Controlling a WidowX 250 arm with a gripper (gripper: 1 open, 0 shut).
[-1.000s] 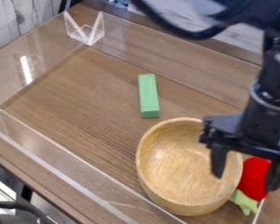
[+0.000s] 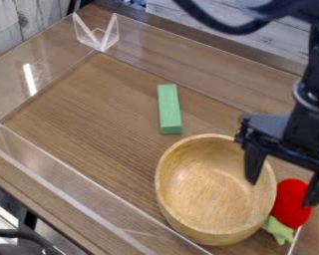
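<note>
My gripper (image 2: 275, 144), dark and bulky, fills the right side of the view over the right edge of a light wooden bowl (image 2: 195, 184). Its fingers are spread apart, with nothing clearly between them. A red object (image 2: 291, 209) with a green part (image 2: 277, 229) below it lies right of the bowl, just under the gripper, partly hidden by it. A green rectangular block (image 2: 169, 109) lies on the table behind the bowl.
A clear plastic holder (image 2: 99, 32) stands at the back left. The wooden table (image 2: 76, 134) is mostly bare on the left and centre. Clear strips run along its edges.
Over the last second my gripper has shifted up and to the right, uncovering more of the bowl. The bowl and green block look unmoved.
</note>
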